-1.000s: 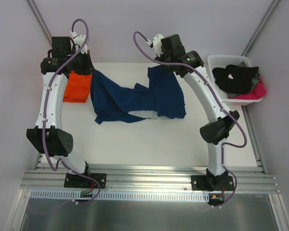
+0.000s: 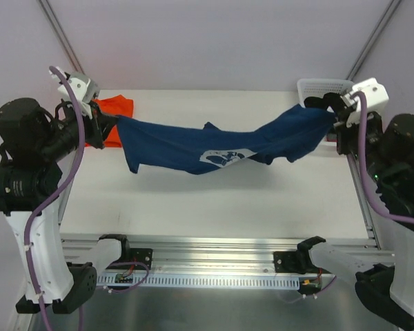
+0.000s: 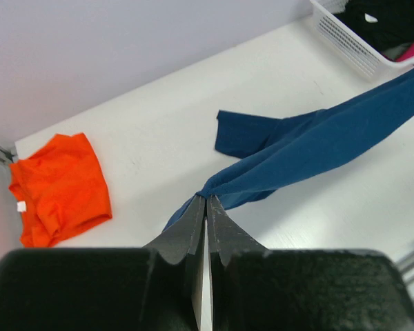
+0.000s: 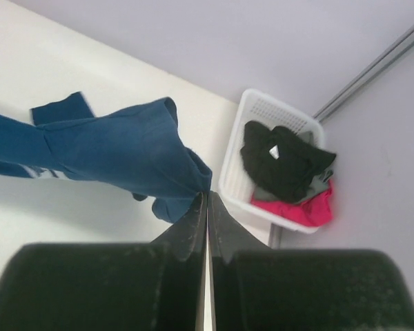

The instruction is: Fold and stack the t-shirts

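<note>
A navy blue t-shirt (image 2: 186,145) with a white print hangs stretched between my two grippers, above the white table. In the top view my left gripper (image 2: 110,123) is at its left end; the left wrist view shows the fingers shut on its edge. At the other end, my right gripper (image 2: 337,116) is shut on a corner of the shirt, seen also between the fingertips in the right wrist view. An orange folded shirt (image 3: 63,187) lies at the table's far left, partly behind my left arm in the top view.
A white basket (image 4: 252,107) stands at the back right, holding black clothing (image 4: 283,162) and a red-pink piece (image 4: 303,209). My right arm covers much of it in the top view. The table's front half (image 2: 214,210) is bare.
My right gripper has moved far to the right and the left one slightly left and down. The navy shirt, bunched and drooping before, is now drawn out wide between them.
</note>
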